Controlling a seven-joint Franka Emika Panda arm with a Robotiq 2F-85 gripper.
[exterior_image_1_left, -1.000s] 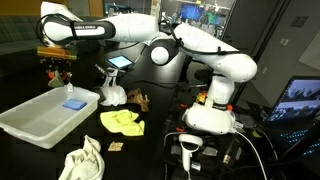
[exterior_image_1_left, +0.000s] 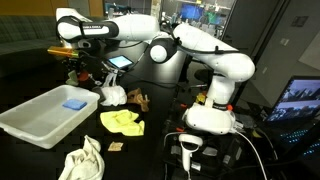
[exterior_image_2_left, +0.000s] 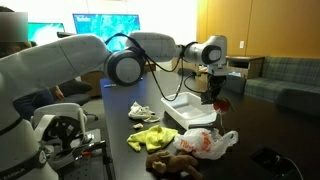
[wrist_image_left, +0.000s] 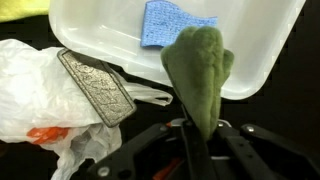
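My gripper is shut on a soft green thing (wrist_image_left: 198, 65), which sticks out past the fingers in the wrist view. Below it lies a white tray (wrist_image_left: 100, 28) with a blue cloth or sponge (wrist_image_left: 170, 22) inside. In exterior view 1 the gripper (exterior_image_1_left: 75, 66) hangs in the air beyond the tray (exterior_image_1_left: 20, 117), near its far right corner. Something red (exterior_image_2_left: 222, 103) shows under the gripper in exterior view 2. What the red belongs to is unclear.
A white plastic bag (wrist_image_left: 40, 95) with orange print and a metal grater-like piece (wrist_image_left: 97, 85) lie beside the tray. A yellow cloth (exterior_image_1_left: 122, 122), a whitish cloth (exterior_image_1_left: 85, 161) and a brown toy (exterior_image_2_left: 172, 162) rest on the dark table. A black object with a cable lies right of the bag in exterior view 2.
In exterior view 1 my gripper has moved right with the held thing, from over the tray's far edge towards the bag's side. The tray and the cloths have stayed put.
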